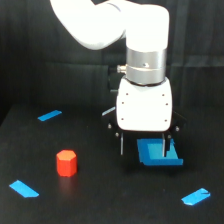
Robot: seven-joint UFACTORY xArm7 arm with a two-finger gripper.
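A red block [66, 163] with a hexagonal outline stands upright on the dark table at the left. My gripper [143, 149] hangs to the right of it, pointing down. Its thin fingers are spread wide apart, and nothing shows between them but dark table and part of a blue open container [160, 161]. That container lies under and behind the right finger, partly covered by the white hand. Whether the finger touches it, I cannot tell.
Strips of blue tape lie on the table: one at the back left [50, 115], one at the front left [24, 188], and one at the front right [196, 197]. A dark curtain closes off the back. Clear table surrounds the red block.
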